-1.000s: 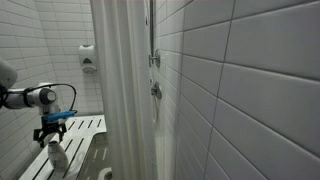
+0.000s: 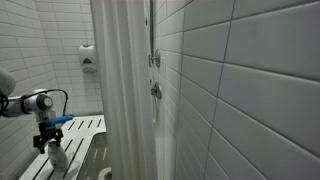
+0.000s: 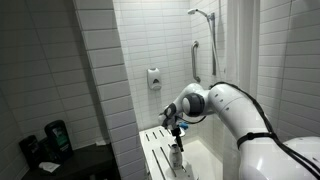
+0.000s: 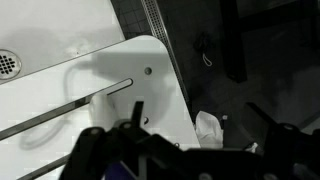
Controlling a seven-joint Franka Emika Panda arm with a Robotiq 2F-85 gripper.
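Observation:
My gripper stands open with nothing between its fingers, its dark parts along the bottom of the wrist view. In exterior view 1 the gripper (image 2: 47,138) is at the lower left, above and close to a white bottle-like object (image 2: 58,158) on the white slatted bench (image 2: 85,128). The same white object (image 3: 176,158) is below the gripper (image 3: 176,134) in exterior view 2. Seen from the wrist, the white object (image 4: 102,110) lies left of the fingers, over a bench slot. Whether gripper and object touch cannot be told.
A white curtain (image 2: 122,90) hangs beside the bench. White crumpled cloth (image 4: 209,130) lies past the bench's edge, by the dark floor (image 4: 225,85). A drain (image 4: 8,65) shows at left. A dispenser (image 3: 153,78) is on the tiled wall; dark containers (image 3: 55,140) stand far left.
In exterior view 1 the arm and gripper have moved slightly down and left. The white object on the bench looks unmoved.

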